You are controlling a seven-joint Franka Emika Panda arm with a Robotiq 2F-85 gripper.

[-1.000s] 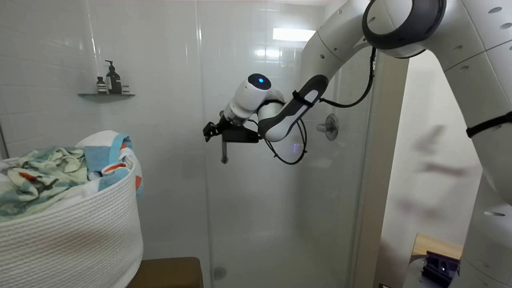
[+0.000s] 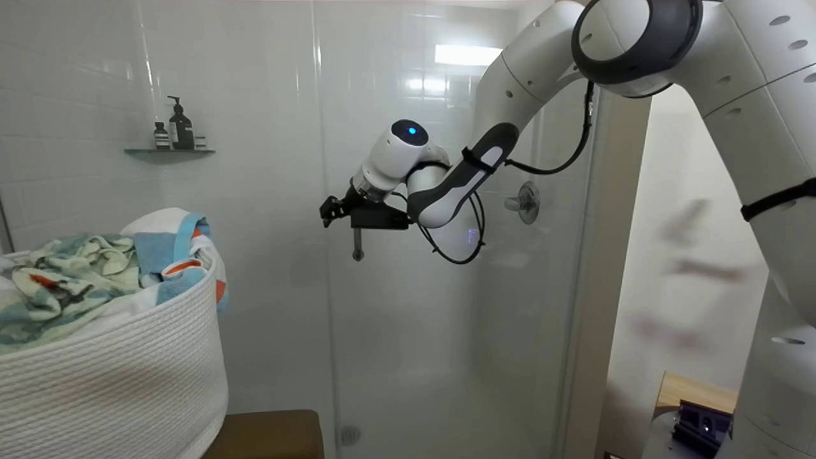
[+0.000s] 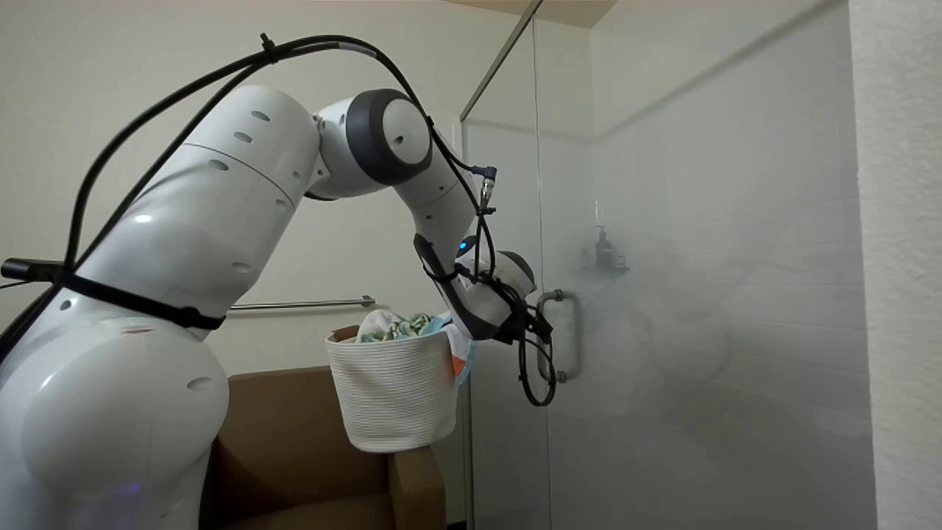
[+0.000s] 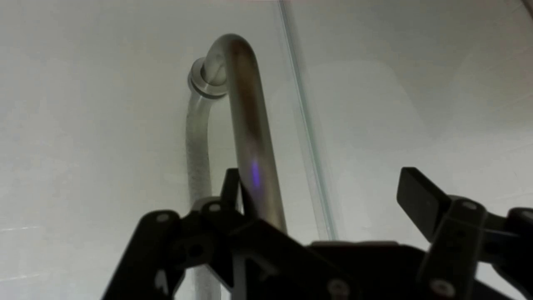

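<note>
A brushed metal handle (image 4: 250,120) is mounted on the glass shower door (image 2: 451,329). My black gripper stands open in the wrist view, its fingers wide apart. The handle's outer bar runs down just inside the left finger (image 4: 230,187), with a broad gap to the right finger (image 4: 419,200). Whether the bar touches the left finger, I cannot tell. In exterior view 1, the handle's lower end (image 2: 357,245) shows below the gripper; the rest is mostly hidden. Exterior view 2 has the handle (image 3: 578,340) just right of the wrist, where cables cover the fingers.
A white woven basket (image 2: 130,367) full of towels stands left of the arm, on the arm of a brown chair (image 3: 300,433). Bottles (image 2: 181,126) sit on a corner shelf behind the glass. Cables (image 3: 530,380) loop at the wrist. A vertical glass edge (image 4: 310,135) runs beside the handle.
In exterior view 1, the arm and gripper have shifted slightly to the left. The handle, door and basket look unmoved.
</note>
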